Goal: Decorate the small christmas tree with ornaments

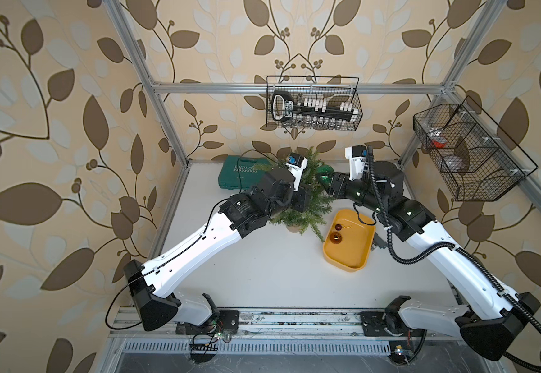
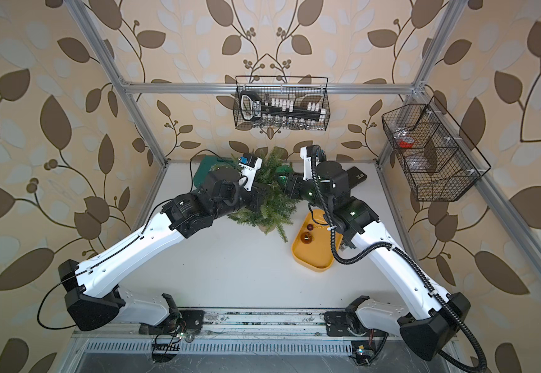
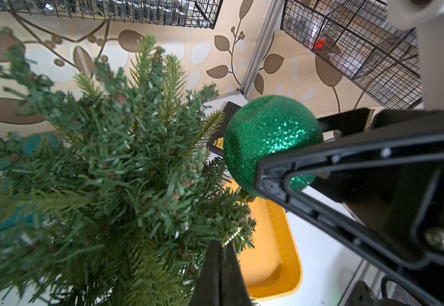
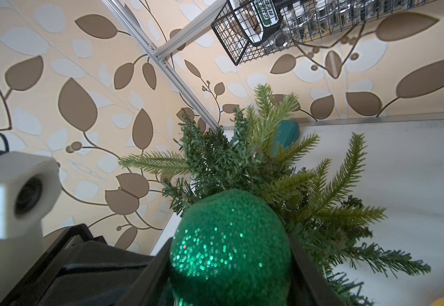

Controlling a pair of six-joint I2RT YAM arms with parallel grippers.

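Note:
The small tree (image 1: pixel 301 220) stands mid-table, its branches filling much of both wrist views. A green glitter ball is between the fingers of my right gripper (image 1: pixel 329 180), at the tree's right side, close to its branches; in the right wrist view the ball (image 4: pixel 229 244) hides the fingertips. My left gripper is shut at the tree, a thin gold beaded string by its tips; whether it holds that string I cannot tell. Two brown ornaments (image 1: pixel 335 237) lie in the yellow tray (image 1: pixel 348 261).
A green case (image 1: pixel 236 174) lies at the back left. A dark flat object (image 2: pixel 357 176) is at the back right. Wire baskets (image 1: pixel 314 124) hang on the back and right walls. The front-left table is clear.

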